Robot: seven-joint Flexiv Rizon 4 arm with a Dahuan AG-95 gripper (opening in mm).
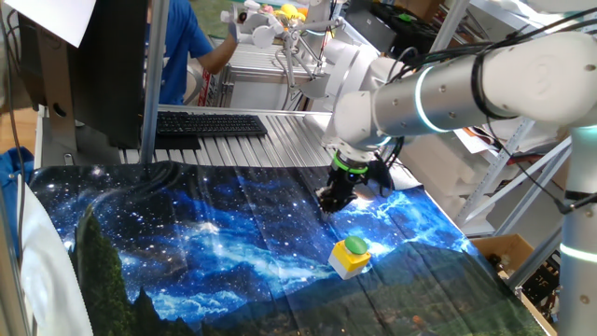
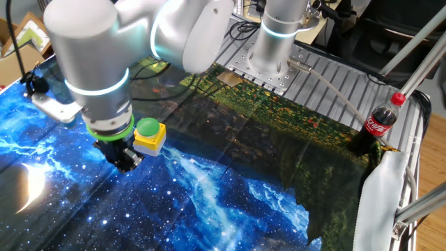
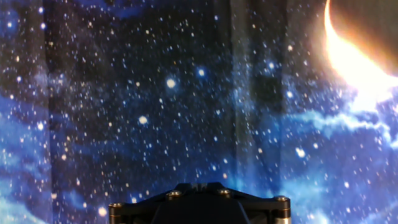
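Note:
A yellow and white block with a round green button [image 1: 350, 258] on top sits on the star-printed cloth. In the second exterior view this button block [image 2: 150, 138] stands upright close to my gripper [image 2: 129, 166]. My black gripper [image 1: 326, 207] hangs above the cloth, apart from the block and toward the table's far side in the first exterior view. The wrist view has the gripper at its bottom edge, where its two fingers appear to meet in the middle, with nothing visible between them. The button block is outside the wrist view.
The printed cloth [image 1: 224, 243] is largely clear. A cola bottle [image 2: 382, 124] stands at the table's edge beside a white sheet-like object [image 2: 380, 202]. A keyboard [image 1: 210, 124] lies behind the cloth, and a metal post [image 1: 153, 84] rises near it.

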